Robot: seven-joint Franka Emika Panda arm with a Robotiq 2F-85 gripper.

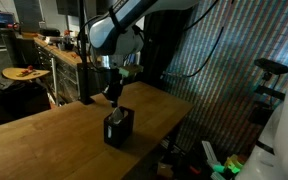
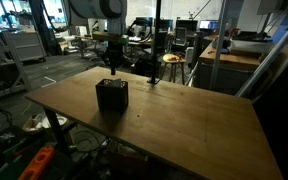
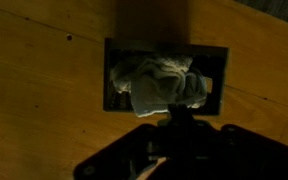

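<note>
A black open-topped box stands on the wooden table, near its edge. Crumpled pale grey cloth lies inside it, its top also showing in exterior view 1. Just above the box, my gripper points downward, with nothing visible between its fingers. In the wrist view the dark fingers overlap the lower rim of the box and are hard to make out. Exterior view 2 shows the box from another side, the gripper small and dark above it.
The wooden table is bare on both sides of the box. Beyond it are a round stool and a workbench. A dark post rises behind the table.
</note>
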